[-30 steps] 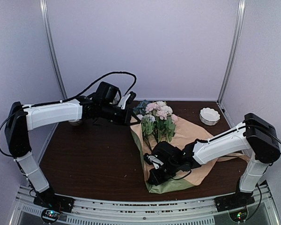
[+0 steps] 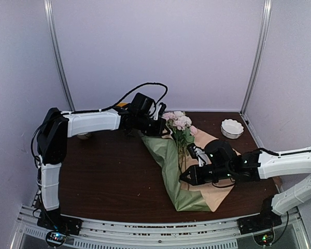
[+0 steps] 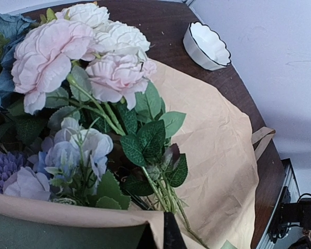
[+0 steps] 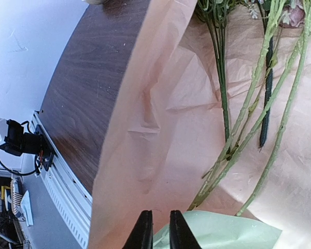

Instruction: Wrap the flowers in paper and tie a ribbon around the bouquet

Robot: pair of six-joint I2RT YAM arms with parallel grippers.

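The bouquet of pink, white and blue fake flowers lies on the peach side of a large wrapping sheet. Its bare stems run towards me across the paper. At the sheet's left edge, my left gripper is shut on the paper, whose folded rim rises and partly covers the lower blooms. Over the stem ends, my right gripper has its fingers slightly apart. A folded-up green flap of the sheet shows just behind those fingertips; I see no firm hold on it.
A white scalloped bowl stands at the back right. A tan ribbon end sticks out at the paper's right edge. The left half of the dark table is mostly clear.
My left gripper has moved right, drawing the paper's left edge over the flowers, so more green underside shows. The right gripper has shifted right and a little back from the front paper edge.
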